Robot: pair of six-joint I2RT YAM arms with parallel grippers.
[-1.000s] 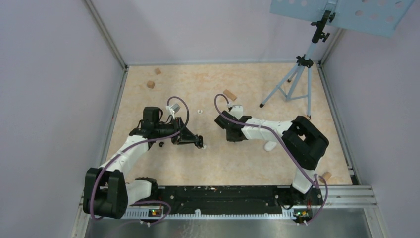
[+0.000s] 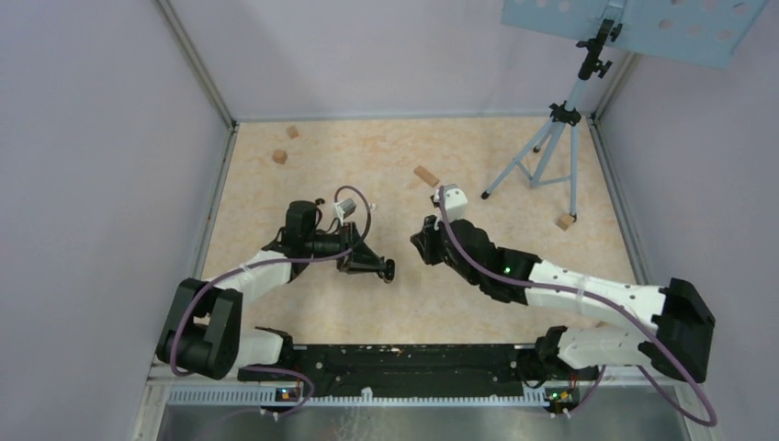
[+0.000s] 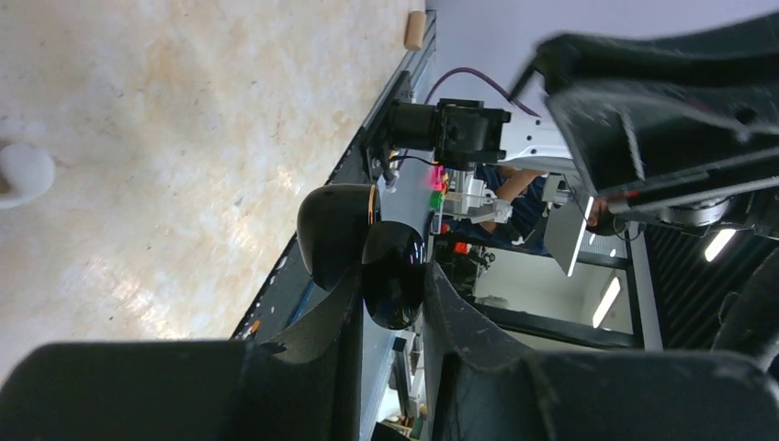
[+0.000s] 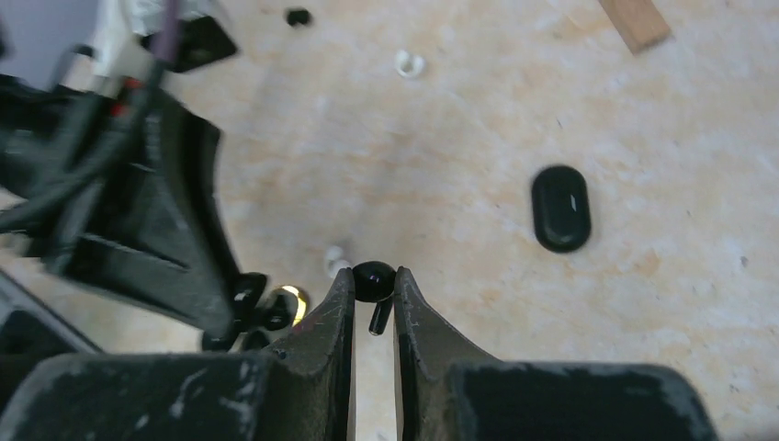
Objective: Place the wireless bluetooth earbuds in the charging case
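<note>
An open black charging case [image 3: 335, 234] is pinched in my left gripper, its two rounded halves parted and a gold edge showing on one. In the top view this case [image 2: 389, 270] is at the end of my left gripper. My right gripper is shut on a black earbud [image 4: 374, 281], whose short stem [image 4: 379, 318] points down below the fingertips. From the right wrist view, the left gripper's case [image 4: 248, 294] appears blurred at the lower left, apart from the earbud. The case's inner slots cannot be made out.
On the table lie a black oval object [image 4: 561, 209], a white piece [image 4: 336, 261], another white piece [image 4: 410, 63], a small black piece [image 4: 298, 16] and a wooden block [image 4: 636, 22]. A tripod [image 2: 565, 119] stands at the back right.
My right arm has lifted and swung its elbow outward, the earbud now off the table. The left arm has shifted somewhat to the right with the case.
</note>
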